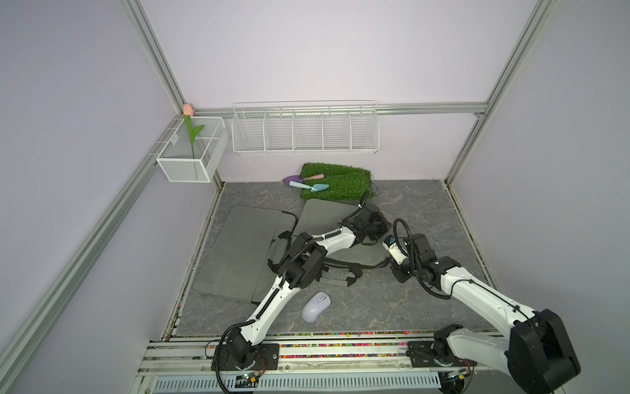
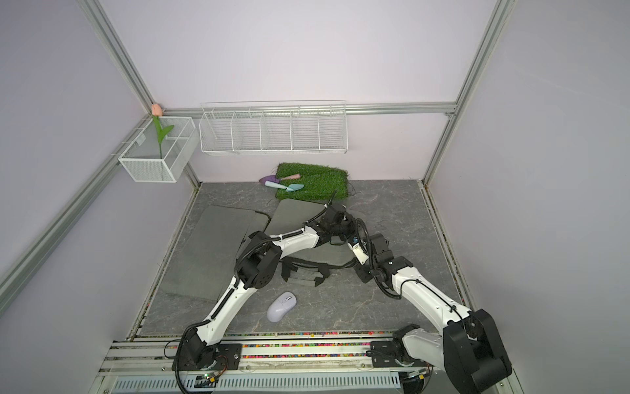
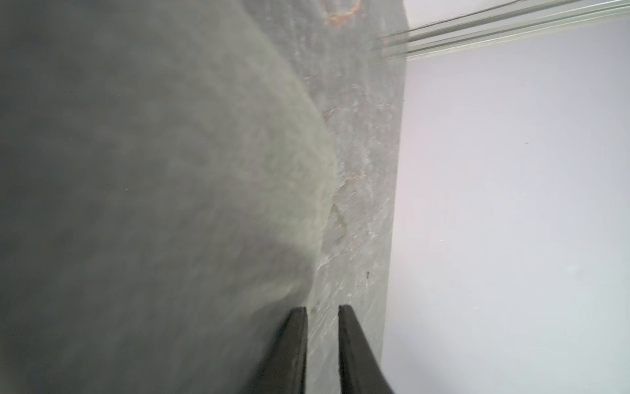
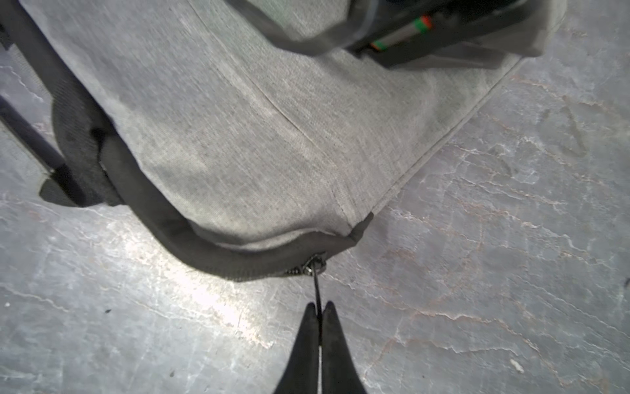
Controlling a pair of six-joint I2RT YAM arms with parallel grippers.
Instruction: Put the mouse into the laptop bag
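Observation:
The pale lilac mouse (image 1: 316, 306) lies on the grey table in front of the bags, apart from both grippers. A grey laptop bag (image 1: 321, 213) lies flat in the middle, partly covered by my left arm. Over its right side reaches my left gripper; the fingers stand a little apart, with grey fabric close beside one of them and nothing clear between. At the bag's front right corner, my right gripper is shut on the thin zipper pull (image 4: 316, 282) of the dark-trimmed zip (image 4: 216, 259).
A second grey bag (image 1: 229, 256) lies to the left. Green turf (image 1: 347, 180) with small trowels (image 1: 319, 187) sits at the back. Wire baskets (image 1: 305, 131) hang on the wall. Front right table is clear.

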